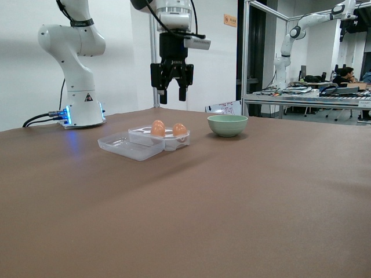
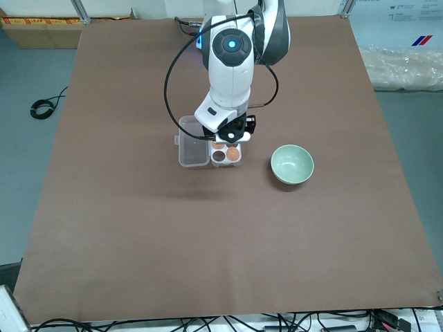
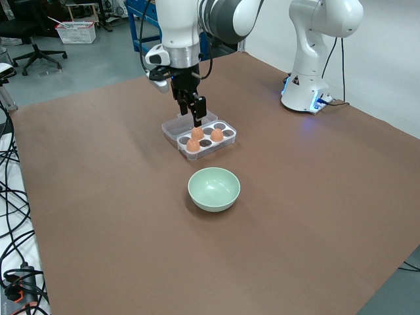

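A clear egg carton (image 2: 193, 149) with its lid folded open holds several brown eggs (image 2: 232, 153) among empty dark cups. My black gripper (image 1: 173, 97) hangs just above the carton, its two fingers apart with nothing seen between them in the top view; in the left view it hides the carton's back cups. A pale green bowl (image 2: 292, 164) stands empty beside the carton, to its right in the left view and in front of it in the right view (image 3: 214, 189).
The brown tabletop (image 2: 173, 242) is mostly clear. My white arm's base (image 3: 304, 92) with cables stands at the table's edge, and loose cables (image 2: 76, 325) run along another edge.
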